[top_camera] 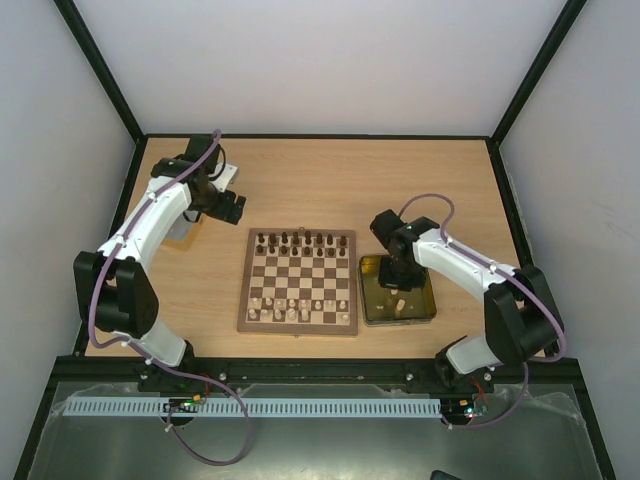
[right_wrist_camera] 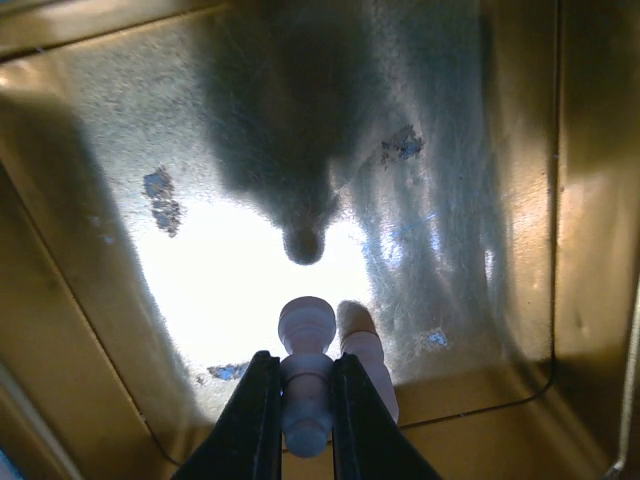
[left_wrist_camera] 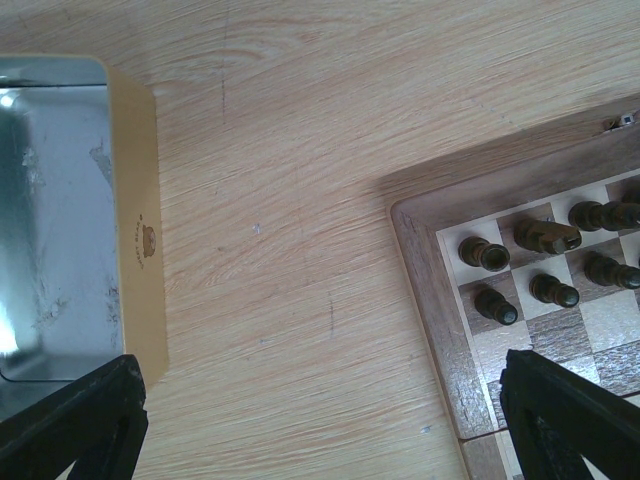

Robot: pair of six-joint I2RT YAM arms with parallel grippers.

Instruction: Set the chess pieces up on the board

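Note:
In the right wrist view my right gripper is shut on a pale chess piece (right_wrist_camera: 306, 325), lifted a little off the floor of the gold-coloured tray (right_wrist_camera: 90, 400). Another pale piece (right_wrist_camera: 367, 352) lies in the tray just right of it, partly behind a finger. The chessboard (top_camera: 295, 274) stands left of the tray in the top view. Dark pieces (top_camera: 301, 240) fill rows at its far side, and light pieces (top_camera: 291, 314) stand on its near side with bare squares among them. My left gripper hangs open and empty over the table, between a metal tray and the board.
A second tray (left_wrist_camera: 140, 260) with a tan outer wall and an empty visible floor sits under the left arm. Bare wood (top_camera: 330, 185) stretches behind the board. Raised walls surround the right gripper inside its tray.

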